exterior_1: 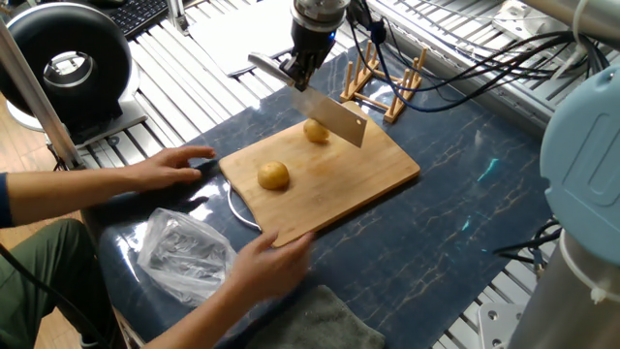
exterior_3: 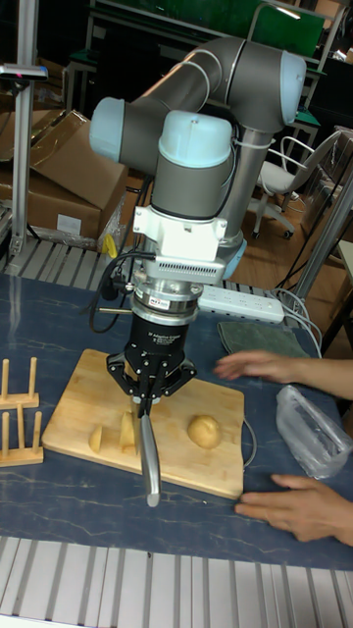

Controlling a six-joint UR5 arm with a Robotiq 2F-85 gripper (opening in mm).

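My gripper (exterior_1: 298, 79) is shut on the handle of a cleaver (exterior_1: 331, 118), whose broad blade hangs tilted above the cutting board (exterior_1: 339, 184). In the other exterior view, the knife handle (exterior_3: 151, 476) points toward the camera below the gripper (exterior_3: 144, 397). A rounded potato (exterior_1: 273, 175) rests on the board's left part. Another potato piece (exterior_1: 316, 130) lies near its back edge, close to the blade in view; whether they touch, I cannot tell. In the other exterior view, a pale cut piece (exterior_3: 96, 437) stands on the board, beyond the knife from the rounded potato (exterior_3: 205, 430).
A person's hands (exterior_1: 276, 269) are at the board's near corner and beside its left end. A clear plastic bag (exterior_1: 184, 257) and a grey cloth (exterior_1: 320, 325) lie in front. The wooden rack (exterior_1: 387, 87) stands behind the board. Table space right of the board is free.
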